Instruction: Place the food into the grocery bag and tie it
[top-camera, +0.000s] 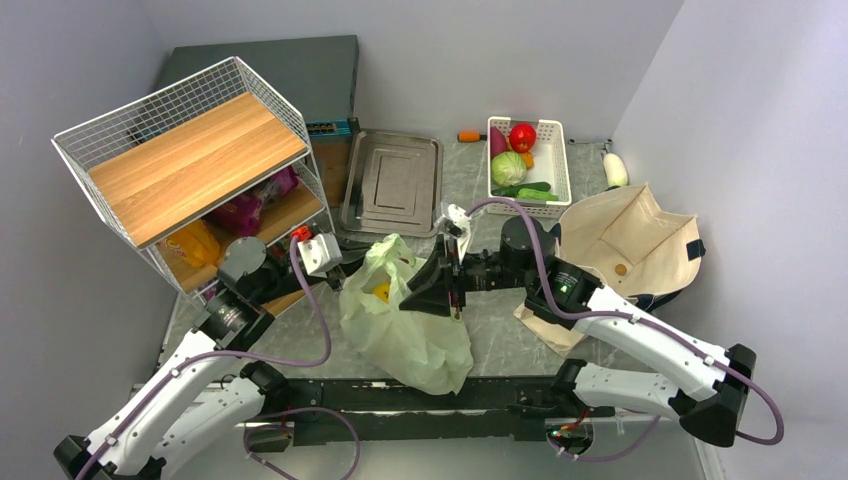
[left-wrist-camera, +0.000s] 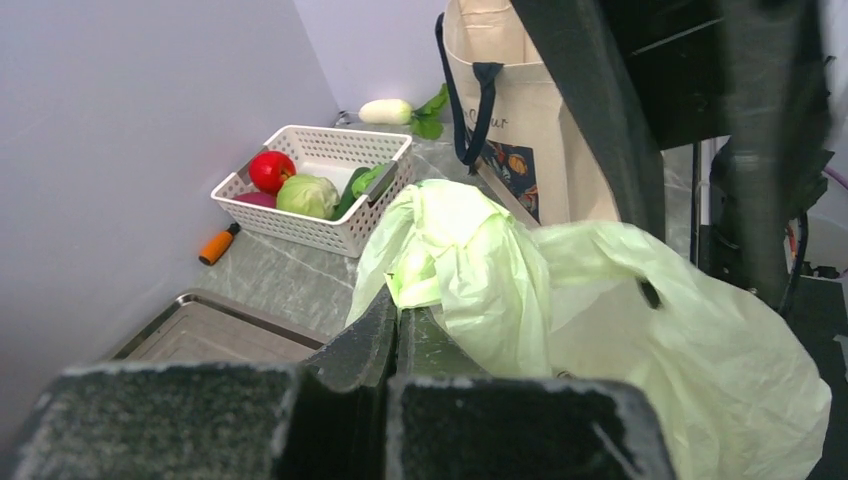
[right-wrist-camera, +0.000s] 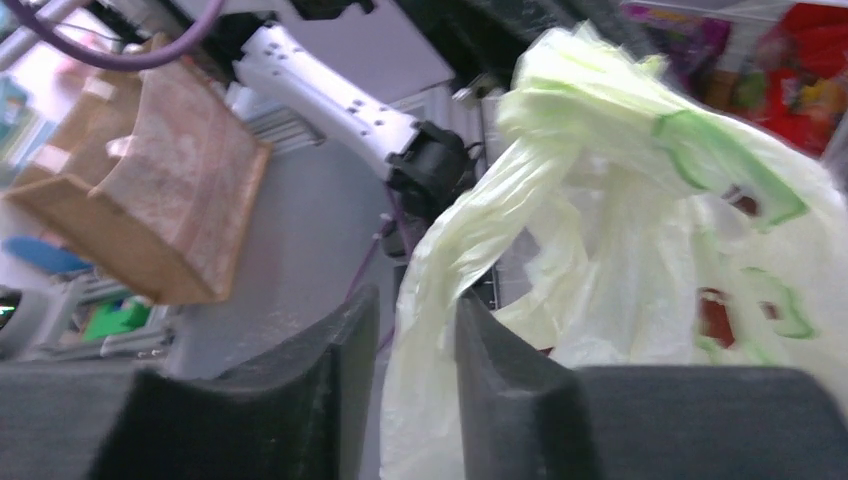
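A pale green plastic grocery bag (top-camera: 410, 340) stands on the counter near its front edge, with a yellow item (top-camera: 382, 291) showing inside its mouth. My left gripper is shut on gathered bag plastic, which bunches up just beyond its fingertips. At the bag's right side, my right gripper is part open, and a narrow strip of the bag (right-wrist-camera: 440, 270) runs between its fingers. The fingers do not look closed on that strip. Most of the bag's contents are hidden by the plastic.
A white basket of vegetables (top-camera: 563, 165) and a metal tray (top-camera: 392, 185) lie behind the bag. A canvas tote (top-camera: 640, 240) sits at the right, beside the right arm. The wire shelf (top-camera: 235, 62) stands close to the left arm.
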